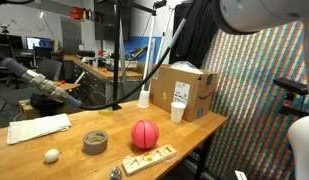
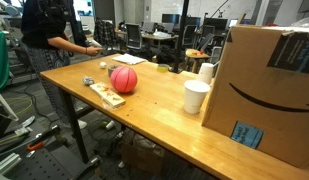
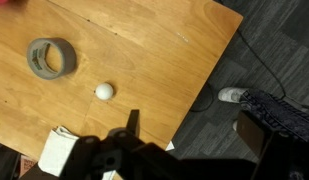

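In the wrist view my gripper stands open over the table edge, its dark fingers wide apart with nothing between them. Up and left of it on the wood lie a small white ball [image 3: 104, 91] and a grey tape roll [image 3: 51, 58]. A folded white cloth [image 3: 58, 150] shows at lower left. Exterior view 1 has the same ball [image 1: 51, 156], tape roll [image 1: 95, 143] and cloth [image 1: 37, 130], plus a red ball [image 1: 145, 134] beside a pale wooden strip [image 1: 149, 158]. My gripper's fingers cannot be made out there.
A white cup [image 2: 195, 97] stands near a large cardboard box [image 2: 264, 90]. A small silvery object [image 1: 115, 173] is by the front edge. One person [image 2: 52, 35] stands at the table's far end; a shoe [image 3: 232, 95] shows beside the table in the wrist view.
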